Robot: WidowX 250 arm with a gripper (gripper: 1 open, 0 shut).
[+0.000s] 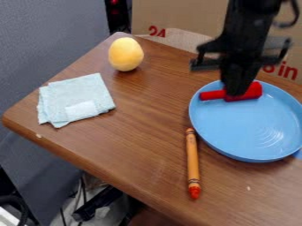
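My black gripper [239, 69] hangs over the back of the blue plate [245, 128], its lower part dark and overlapping a red cylinder [215, 94] lying on that plate. I cannot see whether its fingers are open or closed on the cylinder. An orange crayon [192, 163] lies on the wooden table just left of and in front of the plate.
A yellow egg-shaped object [125, 53] sits at the back left of the table [106, 150]. A folded pale cloth [74, 99] lies near the left edge. Cardboard stands behind. The table's middle is clear.
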